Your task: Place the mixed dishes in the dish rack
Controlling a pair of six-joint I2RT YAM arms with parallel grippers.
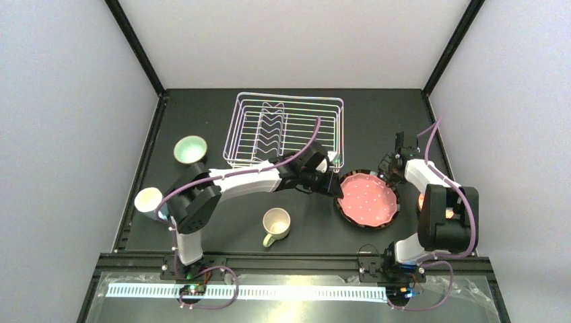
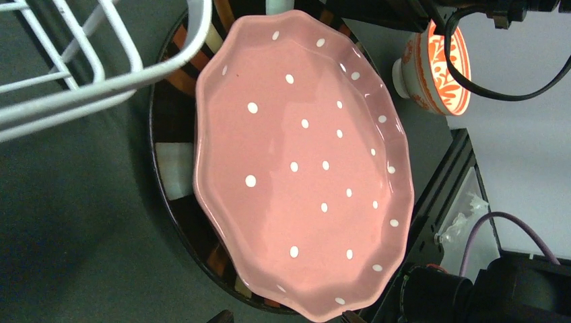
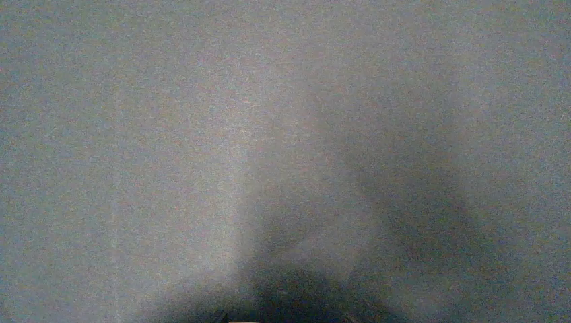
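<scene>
A pink polka-dot plate (image 1: pixel 368 198) rests on a larger dark-rimmed plate (image 2: pixel 176 222) right of centre. At its left edge my left gripper (image 1: pixel 338 190) stands open; in the left wrist view its fingertips (image 2: pixel 221 317) are wide apart at the bottom edge, beside the pink rim. My right gripper (image 1: pixel 385 168), also open, is at the upper right edge of the plates; the right wrist view is mostly blurred grey, so contact there cannot be told. The white wire dish rack (image 1: pixel 284 128) stands empty behind the left arm.
A green bowl (image 1: pixel 190 149) and a light blue mug, white inside, are on the left. A cream mug (image 1: pixel 276 224) stands front centre. An orange-patterned bowl (image 2: pixel 448 64) lies partly under the right arm. The table's back right is bare.
</scene>
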